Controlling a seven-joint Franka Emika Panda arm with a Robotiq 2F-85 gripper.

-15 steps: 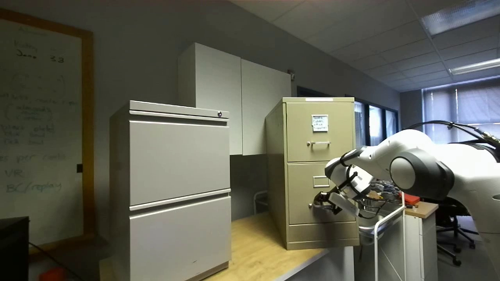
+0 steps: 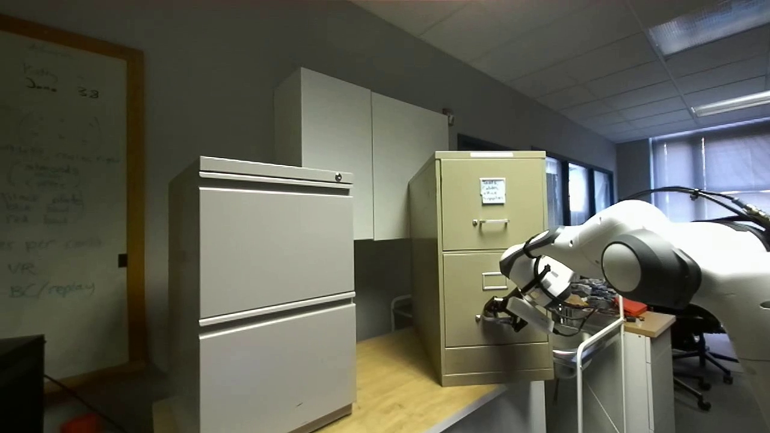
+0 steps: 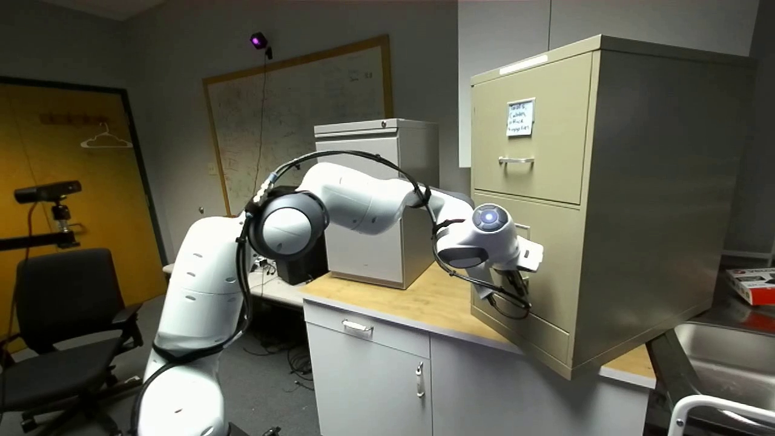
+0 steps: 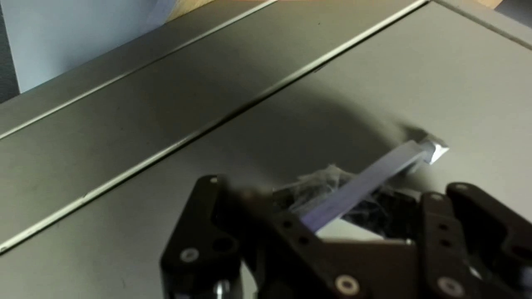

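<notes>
My gripper (image 2: 499, 310) is at the lower drawer (image 2: 462, 296) of the tan filing cabinet (image 2: 426, 267). That drawer is closed. In the wrist view its silver handle (image 4: 369, 180) slants from a bracket on the right down into the dark finger linkages. The handle crosses in front of the taped fingertips (image 4: 326, 182), which appear to reach in between the bar and the drawer face. My gripper is shut; whether its fingers touch the bar cannot be told. In exterior view 2 the arm's wrist hides the handle.
The upper drawer (image 3: 534, 134) is closed, with a label and its own handle. A grey filing cabinet (image 2: 278, 267) stands left on the wooden counter (image 2: 393, 368). A white cart rail (image 2: 581, 375) and a sink (image 3: 726, 363) lie to the cabinet's right.
</notes>
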